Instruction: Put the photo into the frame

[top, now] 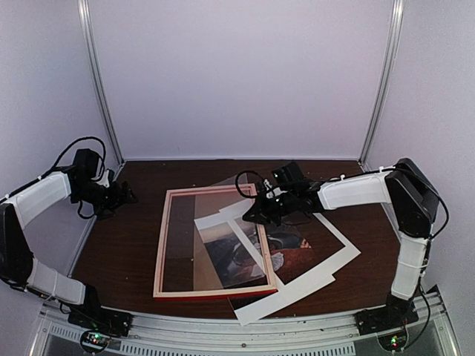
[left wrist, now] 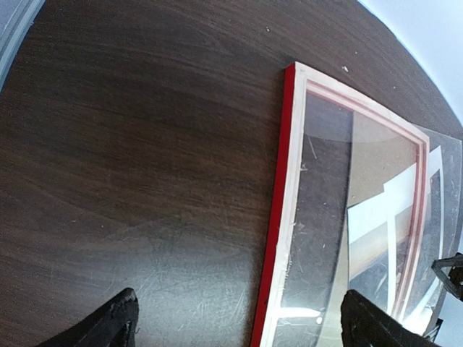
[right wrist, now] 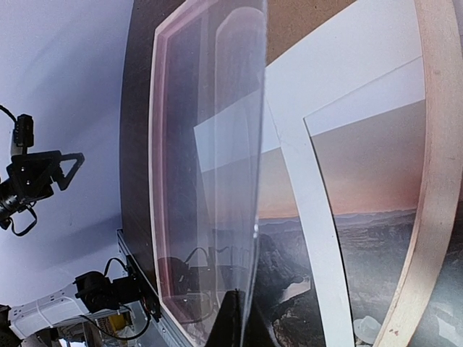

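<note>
A pale wooden frame with red outer sides [top: 159, 245] lies on the table, overlapped by clear sheets. Photos with white borders [top: 334, 263] lie partly under it, reaching out to the right. My right gripper [top: 251, 216] is over the frame's right part, shut at the edge of a clear sheet [right wrist: 231, 166], which looks raised and upright between its fingers in the right wrist view. My left gripper [top: 125, 197] stands open at the left, away from the frame, with nothing between its fingers.
Bare dark table [left wrist: 130, 159] shows left of the frame and along the back. White walls [top: 237, 81] enclose the back and sides, and a metal rail [top: 245, 324] runs along the front edge.
</note>
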